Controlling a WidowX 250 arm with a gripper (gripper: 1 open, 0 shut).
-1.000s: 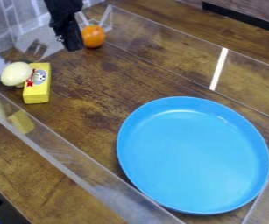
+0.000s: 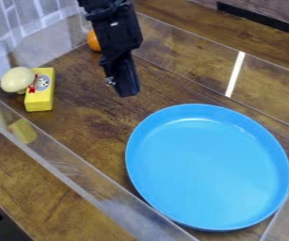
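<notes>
My black gripper (image 2: 124,85) hangs over the upper middle of the wooden table, shut, with nothing showing between its fingers. An orange round object (image 2: 94,40) is partly hidden behind it. A yellow box (image 2: 40,94) lies at the left, with a pale rounded object (image 2: 17,79) beside it. A large blue plate (image 2: 207,169) fills the lower right.
Clear plastic walls (image 2: 72,174) run along the left and lower edges. The table between my gripper and the plate, and the area at the upper right around a white strip (image 2: 234,73), are clear.
My gripper has moved right and toward the front of the table, away from the back left corner, and now partly covers the orange object. The objects on the table look unmoved.
</notes>
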